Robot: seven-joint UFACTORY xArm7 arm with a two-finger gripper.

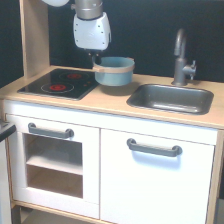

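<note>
A blue-grey pot [116, 77] with a brownish rim is over the counter strip between the stove and the sink, seemingly a little raised; the gap beneath it is hard to judge. My gripper [97, 66] points down at its left edge. The fingers are small and dark here, but the pot has travelled with them, so the gripper appears shut on its left rim or handle. The exact contact cannot be made out.
The black stove top [60, 84] with red burner rings is bare at left. To the right are an empty metal sink [172, 97] and a tall grey faucet [180, 58]. Below are an open-looking compartment [55, 165] and a white cabinet door [150, 185].
</note>
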